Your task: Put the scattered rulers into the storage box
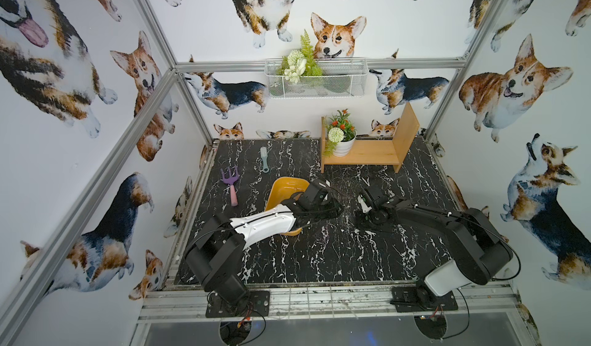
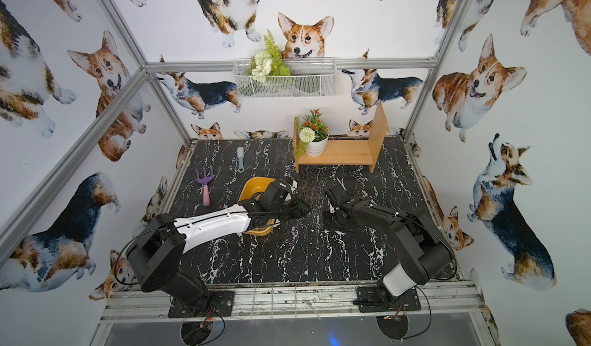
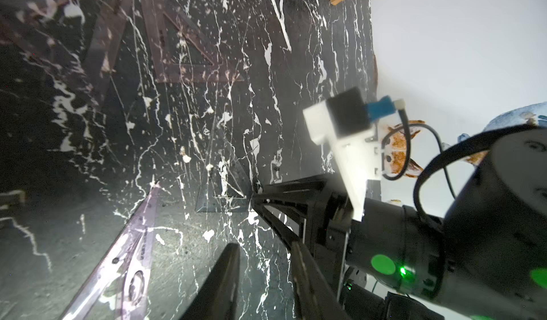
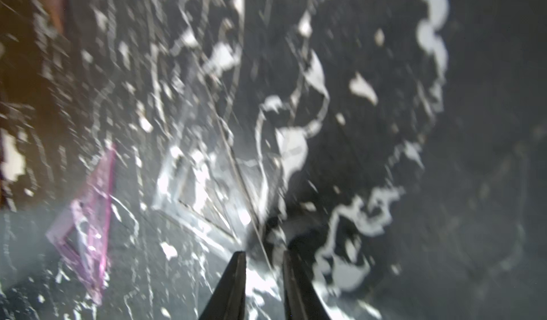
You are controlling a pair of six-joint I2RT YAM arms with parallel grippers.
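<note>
My left gripper hangs open above the table, nothing between its fingers, with a purple translucent ruler below it at the left. In the left wrist view, several pinkish triangle rulers lie farther off. My right gripper is low over a clear triangle ruler, its fingers part open; whether they touch it I cannot tell. A pink ruler lies to its left. The yellow storage box stands left of centre, partly hidden by the left arm.
A wooden shelf with a potted plant stands at the back right. A purple garden fork and a light blue tool lie at the back left. A wire basket hangs on the back frame.
</note>
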